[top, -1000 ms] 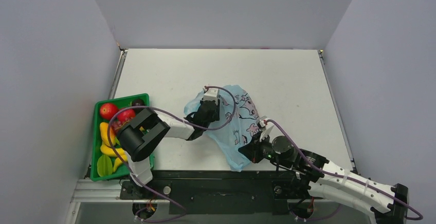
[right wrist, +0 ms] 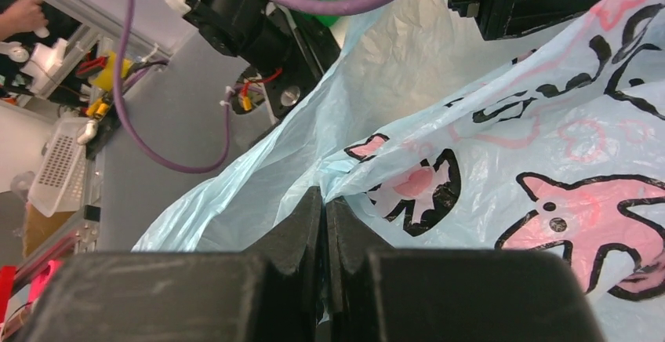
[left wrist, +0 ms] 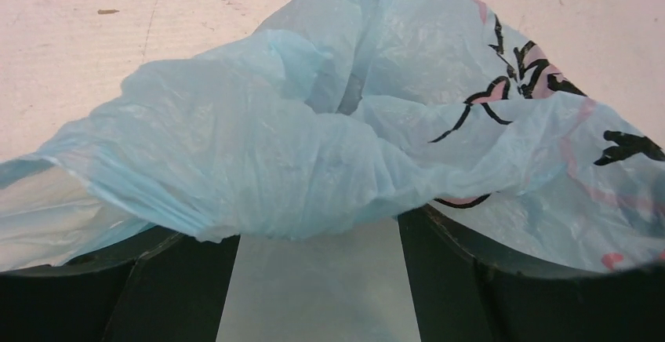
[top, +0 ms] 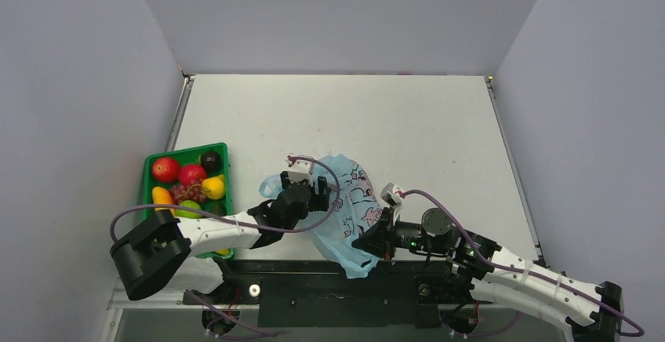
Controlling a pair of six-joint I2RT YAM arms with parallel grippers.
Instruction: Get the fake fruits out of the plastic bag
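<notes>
The light blue plastic bag [top: 345, 224] with pink animal prints lies crumpled at the front middle, hanging over the edge. My left gripper [top: 317, 197] is at its upper part; in the left wrist view it stands part open, with crumpled film over and between its fingers, and I cannot tell if any fruit is inside. My right gripper is shut on a gathered fold of the bag. The green basket [top: 222, 154] at the left holds several fake fruits, among them a red apple [top: 165, 169] and a yellow pepper [top: 212, 188].
The white tabletop [top: 337, 107] is clear at the back and right. Grey walls stand on both sides. The dark front edge [top: 337, 303] of the rig lies below the bag.
My left gripper moved left and toward the front. The right arm shifted slightly down and left, and the bag shifted toward the front edge.
</notes>
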